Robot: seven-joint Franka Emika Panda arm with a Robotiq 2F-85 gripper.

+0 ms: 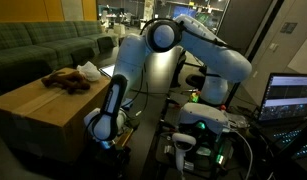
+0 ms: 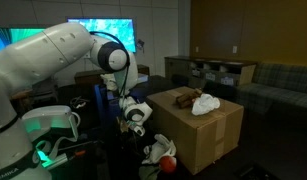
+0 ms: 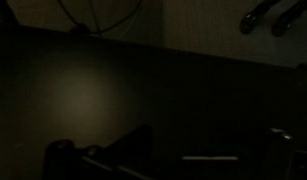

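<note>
In exterior view 1 my gripper hangs low over the dark table top beside a brown box. Exterior view 2 has the wrist of my arm to the left of that box. The wrist view is very dark; my fingers show along its lower edge, spread apart, and nothing can be made out between them. On the table in exterior view 2 lie a white crumpled thing and a red round object, near the box's front.
A brown plush-like thing and a white cloth or bag rest on the box top. Behind stands a green sofa. The base of my own arm and a monitor are at right. Cables cross the floor.
</note>
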